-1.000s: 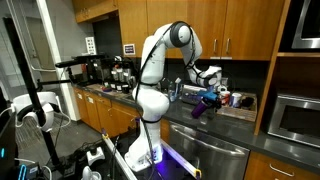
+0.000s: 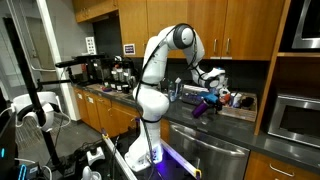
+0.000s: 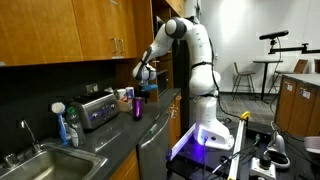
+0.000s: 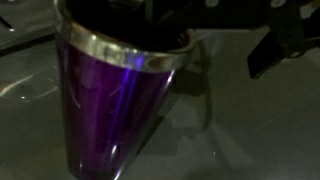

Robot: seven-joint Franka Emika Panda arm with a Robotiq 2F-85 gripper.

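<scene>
A purple cup with a shiny metal rim (image 4: 105,95) fills the left of the wrist view, and its lower end is near the dark counter. In exterior view 2 the same purple cup (image 3: 138,108) shows on the counter beneath the arm. My gripper (image 2: 210,98) is right above the cup's mouth. In the wrist view, one dark finger (image 4: 285,45) stands apart to the right of the rim. Dark gripper parts cover the top of the mouth, so where the other finger ends is hidden. The fingers look spread apart.
A toaster (image 3: 97,108) stands farther along the counter, with bottles (image 3: 73,125) and a sink (image 3: 50,162) beyond it. Behind the arm lies a wooden tray (image 2: 240,107). The counter (image 2: 232,128) right of the cup is clear.
</scene>
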